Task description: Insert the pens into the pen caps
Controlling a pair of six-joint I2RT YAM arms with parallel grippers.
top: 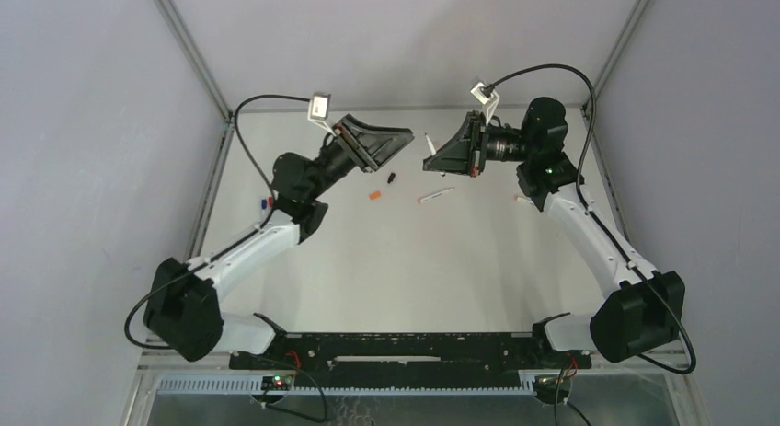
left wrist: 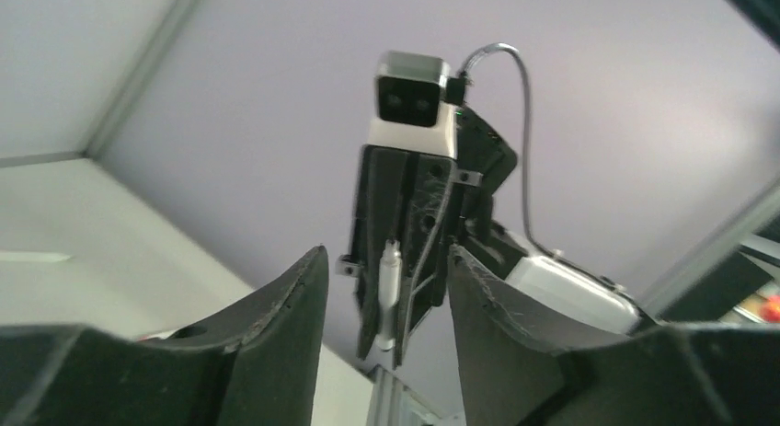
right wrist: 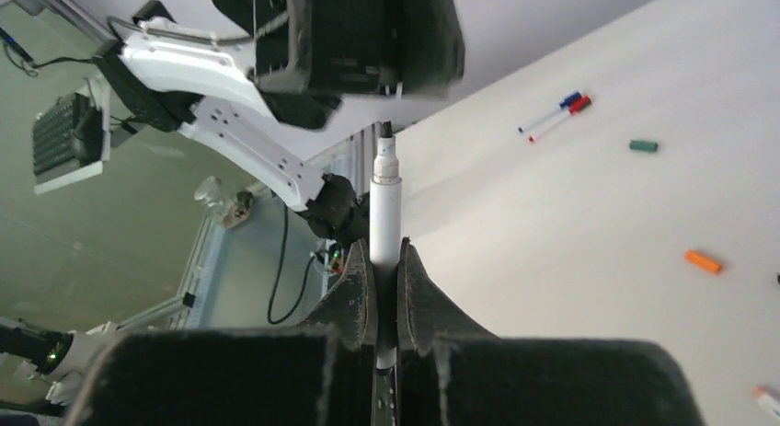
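My right gripper (top: 429, 162) is shut on a white pen (right wrist: 385, 214), held upright with its dark tip at the top. In the top view my left gripper (top: 407, 137) sits a little left of the pen, apart from it; its fingers stand parted in the left wrist view, with nothing seen between them but the right gripper and pen beyond. Loose caps lie on the table: orange (top: 374, 195), black (top: 392, 178) and green (right wrist: 644, 145).
Red and blue pens (right wrist: 556, 113) lie at the table's left. Another pen (top: 436, 195) lies mid-table, one more (top: 522, 200) at right. The near table (top: 395, 270) is clear.
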